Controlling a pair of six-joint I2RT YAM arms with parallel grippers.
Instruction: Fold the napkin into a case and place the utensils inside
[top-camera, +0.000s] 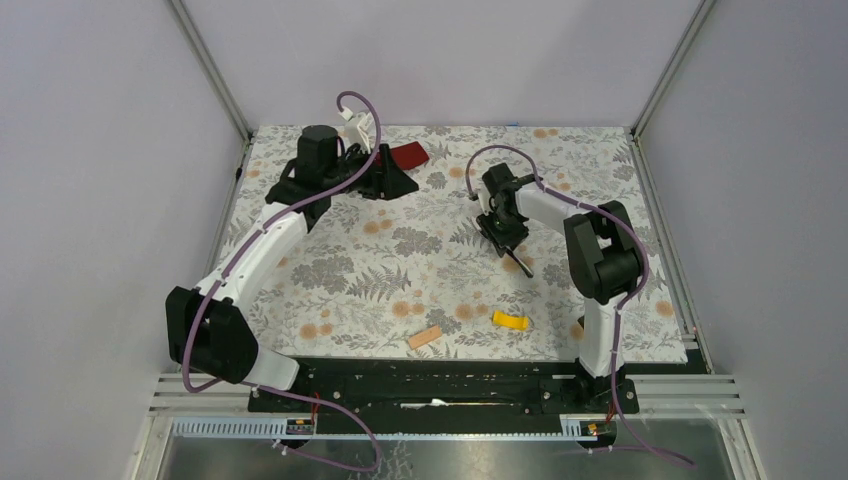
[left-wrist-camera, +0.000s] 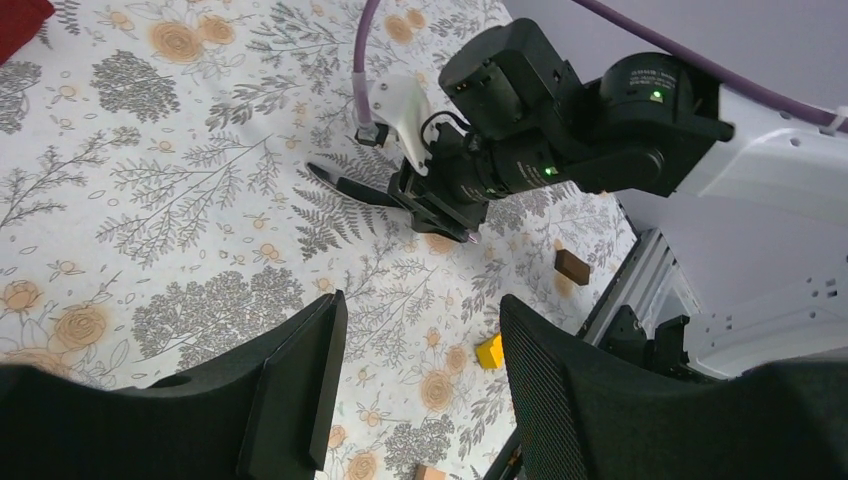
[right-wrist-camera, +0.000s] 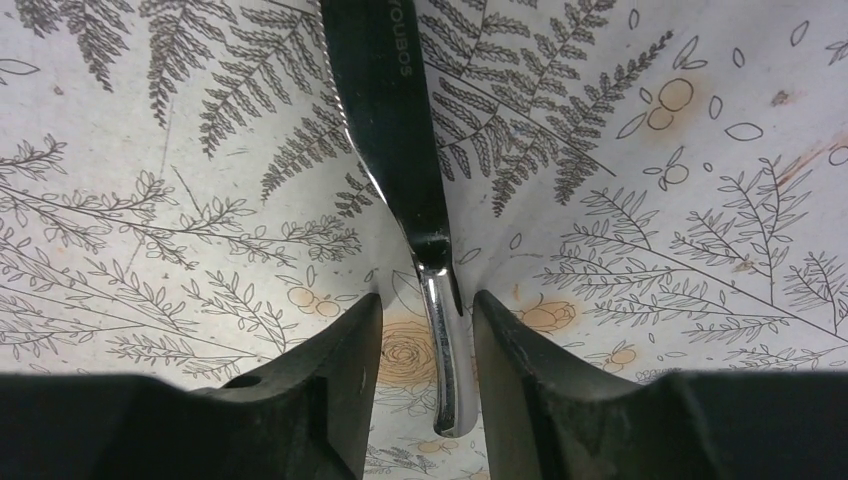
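A dark red piece of cloth, apparently the napkin, lies at the back, partly hidden by my left gripper in the top view; its corner shows in the left wrist view. Above the table near it, my left gripper is open and empty. A shiny metal knife rests on the patterned cloth right of centre. My right gripper stands open around its handle, a finger on either side and a gap showing at the left finger. The knife's end pokes out below that gripper in the top view.
Near the front edge lie a yellow block and a tan block. A dark brown block sits at the front right, mostly under the right arm. The table's middle and left are free.
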